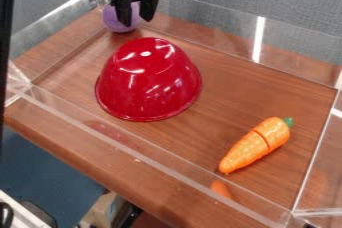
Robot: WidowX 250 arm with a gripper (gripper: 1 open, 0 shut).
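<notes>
My gripper [135, 12] is high at the back left, over a purple object [115, 22] that is partly behind its black fingers. Whether the fingers are closed on that object is unclear at this size. A large glossy red bowl [147, 84] sits upside down on the wooden floor of the clear-walled box, just in front of the purple object. An orange toy carrot [254, 146] with a green tip lies at the front right.
Clear walls [262, 36] surround the wooden area. Free floor lies to the right of the bowl and along its left side. Beyond the table's front left edge is a blue floor [40, 172].
</notes>
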